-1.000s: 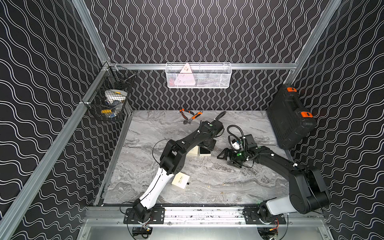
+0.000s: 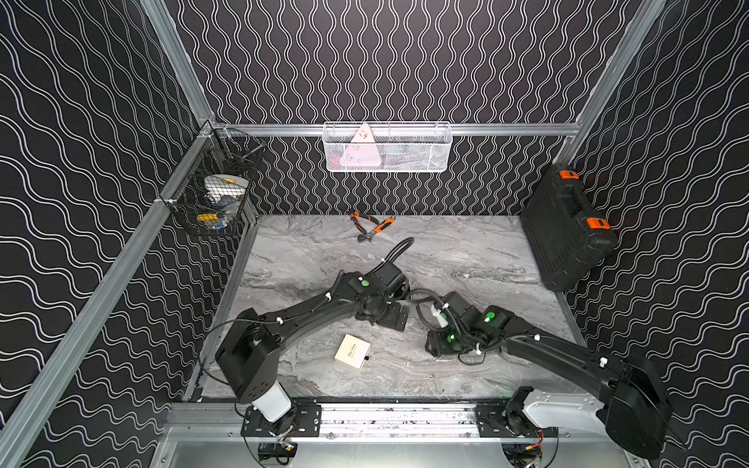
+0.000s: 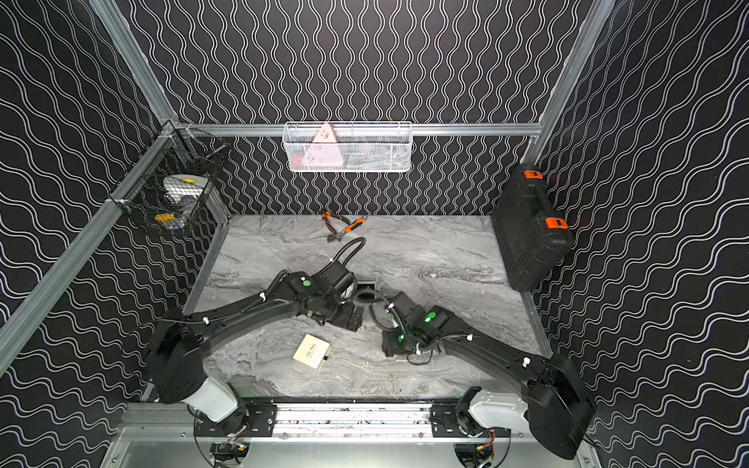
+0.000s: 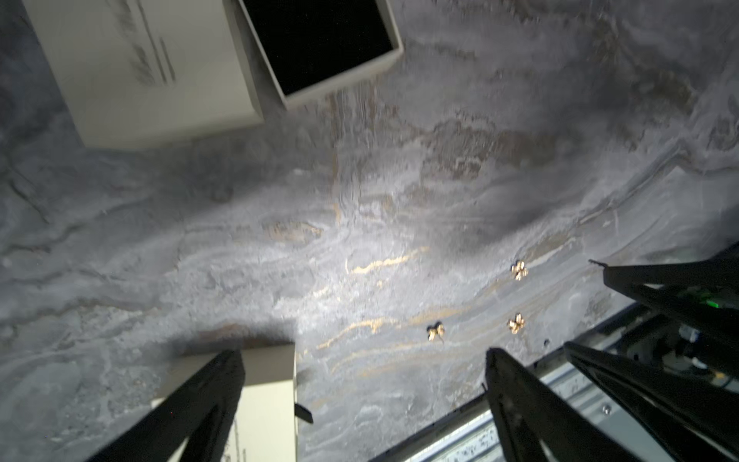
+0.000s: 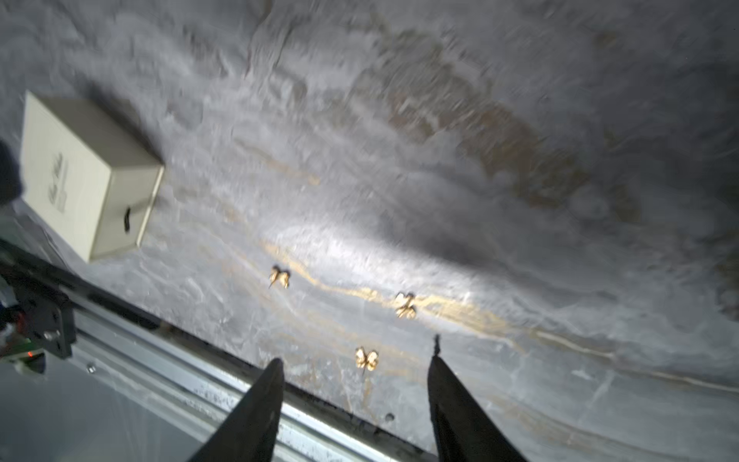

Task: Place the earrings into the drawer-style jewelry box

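Note:
Three small gold earrings lie loose on the table: in the right wrist view a left earring [image 5: 279, 277], an upper earring [image 5: 405, 305] and a lower earring [image 5: 367, 358]. My right gripper is part open above the table, its fingertips framing the lower one; nothing is gripped. At the top of the left wrist view, a cream box [image 4: 146, 69] has its black-lined drawer [image 4: 342, 79] lying beside it, cut off by the frame. Closer to the front stands a second cream box [image 5: 65, 169], closed, with a black pull tab. My left gripper is open and empty.
Orange-handled pliers [image 2: 373, 224] lie at the back of the table. A black case [image 2: 568, 226] stands at the right edge. Both forearms are close together over the table's middle. The front metal rail [image 5: 192, 392] runs just beyond the earrings.
My left arm has swung toward the front, away from above the drawer, and now hides the box and drawer in the top left view. The right gripper has moved frontward, toward the earrings.

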